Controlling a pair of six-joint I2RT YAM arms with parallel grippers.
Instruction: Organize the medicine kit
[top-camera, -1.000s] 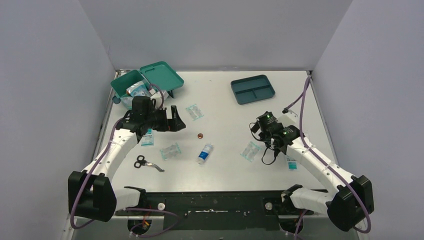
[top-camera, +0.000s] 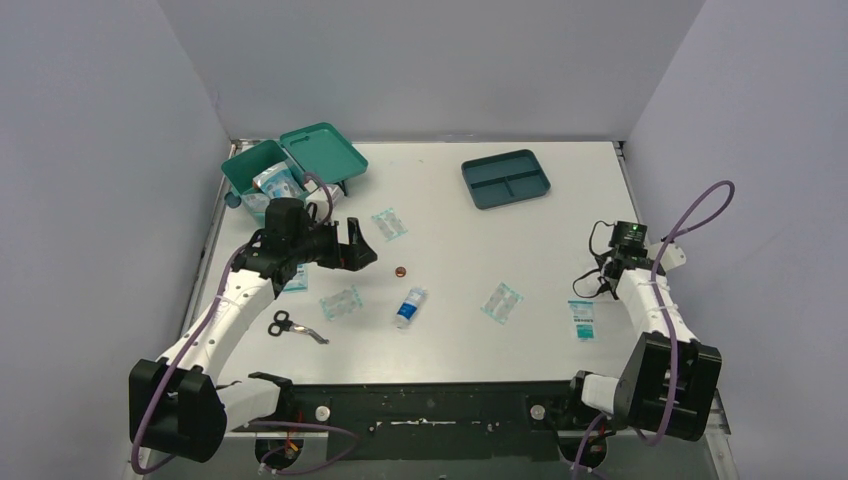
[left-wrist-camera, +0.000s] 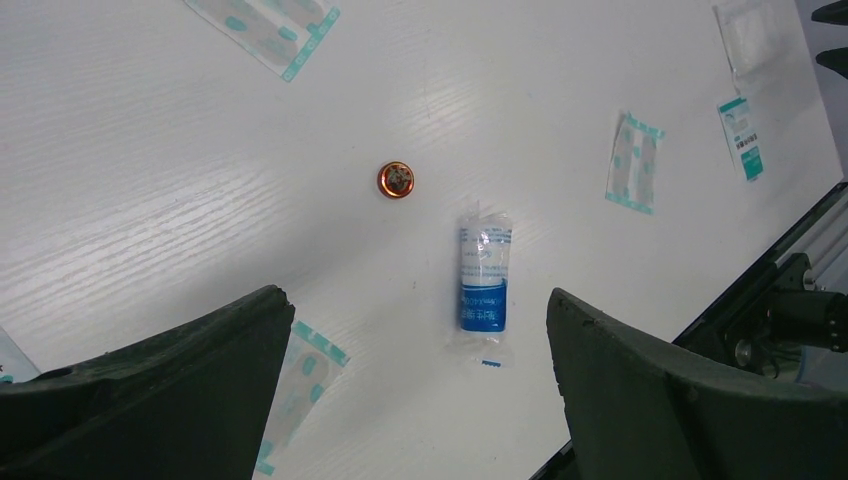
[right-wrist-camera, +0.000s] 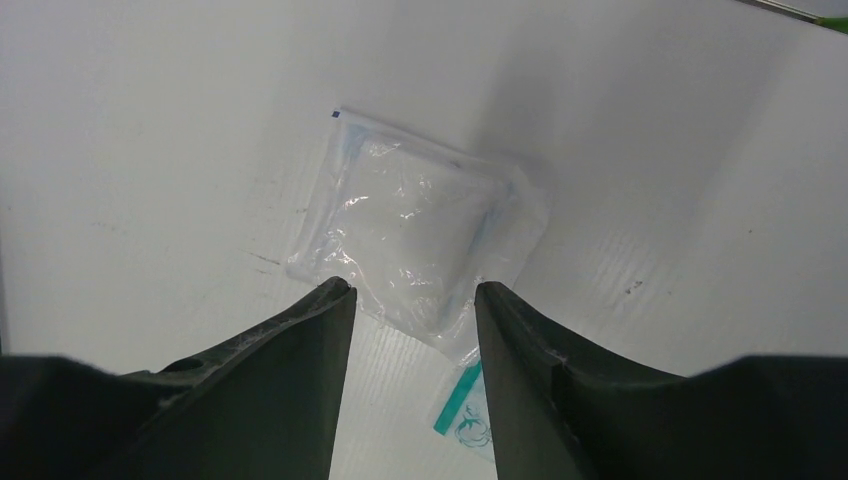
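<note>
A clear flat pouch (right-wrist-camera: 410, 225) lies on the table in the right wrist view. My right gripper is above its lower edge, fingers part-way apart. No hold on the pouch shows. A teal-edged packet (right-wrist-camera: 468, 415) lies partly behind the right finger. In the left wrist view, my left gripper is open over the table. Between and beyond its fingers appear a blue-and-white wrapped roll (left-wrist-camera: 484, 290) and a small copper-coloured disc (left-wrist-camera: 396, 180). The green kit box (top-camera: 237, 168) at the back left holds several packs.
A dark divided tray (top-camera: 506, 204) lies empty at the back. Scissors (top-camera: 300, 328) rest at the front left. Teal-edged packets (top-camera: 390, 223) are spread about, another packet (top-camera: 502, 302) among them. The back right of the table is clear, with a wall close beside the right arm.
The right arm has swung rightward across the table, from beside the centre-right packet to near the right edge. My left arm has shifted only slightly; the loose items have stayed put.
</note>
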